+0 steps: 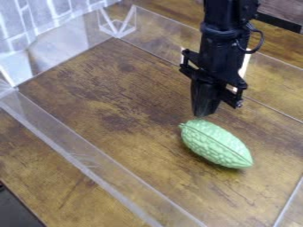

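Observation:
My black gripper (pixel 204 99) hangs in the upper right of the camera view, pointing down, its fingertips shut with nothing visible between them. A pale green, ridged, bitter-melon-like object (pixel 215 144) lies on the wooden surface below and slightly right of the fingertips, apart from them.
The wooden surface (pixel 101 115) is bordered by clear plastic walls (pixel 83 158) on the left and front, with more at the back. Its middle and left are bare. A white patterned cloth or curtain (pixel 42 27) is at the back left.

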